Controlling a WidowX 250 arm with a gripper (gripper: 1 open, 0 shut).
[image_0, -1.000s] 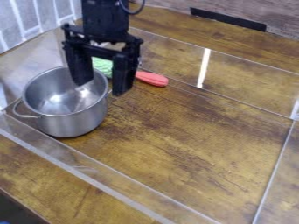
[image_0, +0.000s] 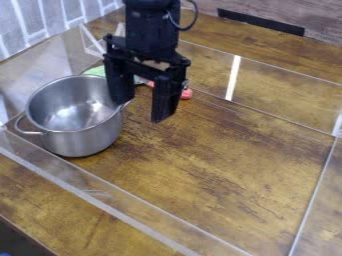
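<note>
My black gripper (image_0: 142, 92) hangs open in the upper middle, just right of and above a steel pot (image_0: 78, 125) with side handles. Behind the gripper, partly hidden, lie a red object (image_0: 179, 92) and a green object (image_0: 96, 71). Nothing shows between the fingers.
The wooden table (image_0: 227, 180) is clear on the right and in front. Clear tape or edging strips cross it, and a white slatted railing (image_0: 40, 22) stands at the back left.
My gripper has moved right from over the pot and now covers more of the red object. The pot has not visibly moved.
</note>
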